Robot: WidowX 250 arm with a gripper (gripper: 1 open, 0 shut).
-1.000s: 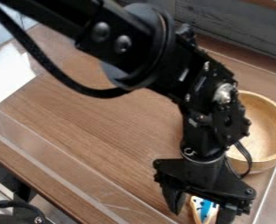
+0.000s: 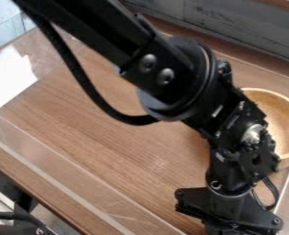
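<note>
The black arm reaches down from the upper left to my gripper [image 2: 228, 220] at the bottom right edge of the view. Its fingertips are cut off or hidden by the wrist housing, so whether anything is between them cannot be seen. A light wooden bowl [image 2: 276, 115] sits behind the arm on the right, partly covered by it.
The wooden tabletop [image 2: 97, 147] is clear to the left of the arm, with a clear strip along its front edge. A white patch [image 2: 5, 78] lies at the far left. A grey wall [image 2: 232, 41] stands behind.
My gripper has moved down and to the right, toward the bottom edge. The small blue and wooden object visible under it earlier is now out of sight.
</note>
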